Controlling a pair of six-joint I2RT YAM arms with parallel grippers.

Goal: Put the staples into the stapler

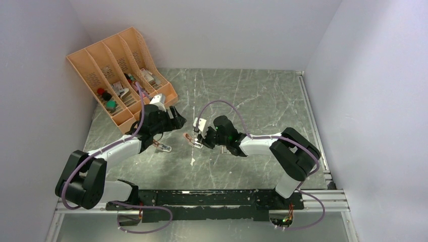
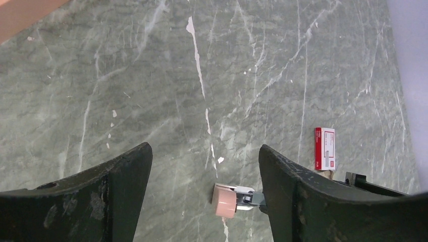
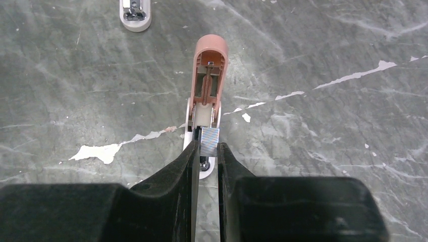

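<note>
A stapler with a pink top (image 3: 210, 48) and white base lies opened on the table in the right wrist view, its inner channel and spring visible. My right gripper is shut on a short silvery strip of staples (image 3: 210, 141). From this angle the strip overlaps the stapler's channel; whether it touches or sits in it, I cannot tell. Left of the stapler, my left gripper stands open, nothing between its fingers. The same stapler (image 2: 225, 202) shows low in the left wrist view, partly overlapped by the strip of staples.
A second stapler (image 1: 163, 147) lies to the left, partly under the left arm. The red-and-white staple box (image 2: 325, 147) rests beyond the right gripper. At the back left stands a divided orange organizer (image 1: 173, 96) with assorted items. The back right table is clear.
</note>
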